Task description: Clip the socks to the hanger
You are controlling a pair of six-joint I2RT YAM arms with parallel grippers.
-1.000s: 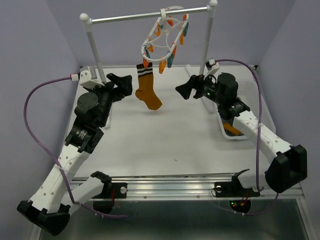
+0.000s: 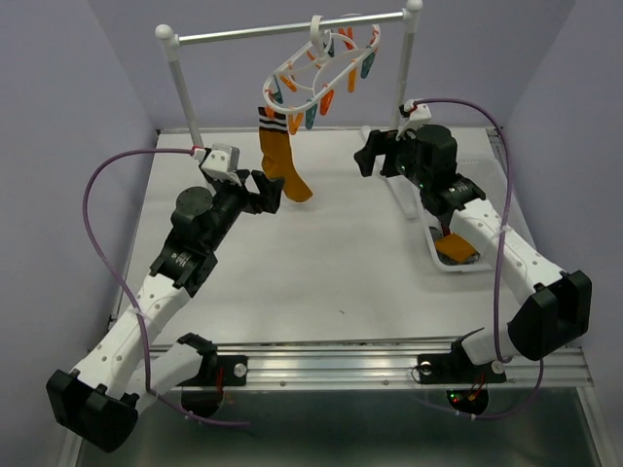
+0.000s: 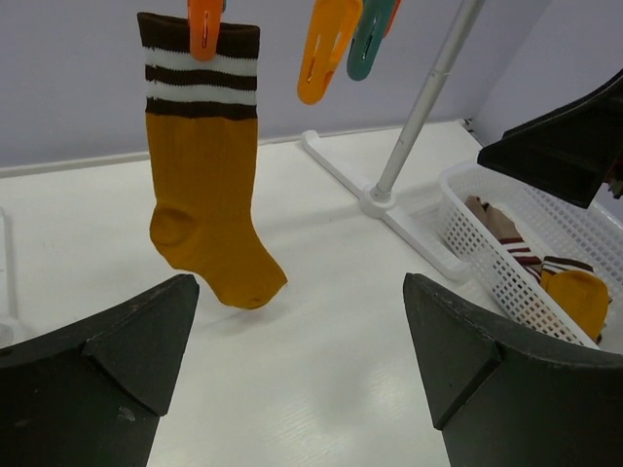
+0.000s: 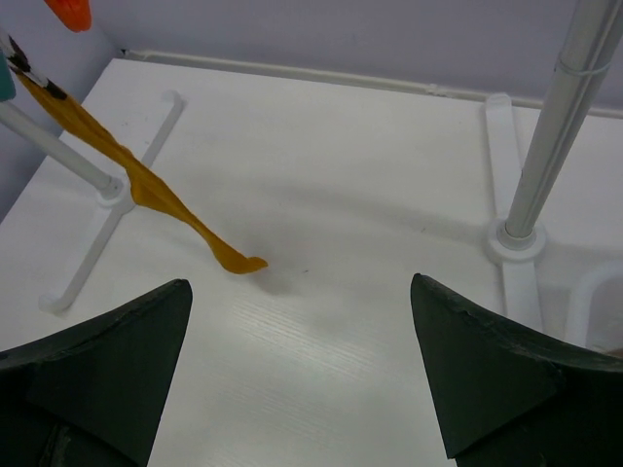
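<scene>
A mustard sock (image 2: 282, 165) with black-and-white striped cuff hangs from a clip on the white ring hanger (image 2: 321, 83). The left wrist view shows the sock (image 3: 204, 185) upright under an orange clip (image 3: 204, 29); in the right wrist view it appears edge-on (image 4: 156, 190). My left gripper (image 2: 263, 190) is open, in front of the sock at its left, nothing between its fingers. My right gripper (image 2: 375, 148) is open and empty, right of the hanging sock near the right post.
A white basket (image 2: 438, 255) at right holds more socks (image 3: 574, 297). Two posts (image 4: 540, 156) on long feet carry the crossbar (image 2: 253, 34). The middle of the white table is clear.
My left gripper has moved right and slightly toward the front. My right gripper shifted right and up in the top view. The hanger and hanging sock have swung leftward.
</scene>
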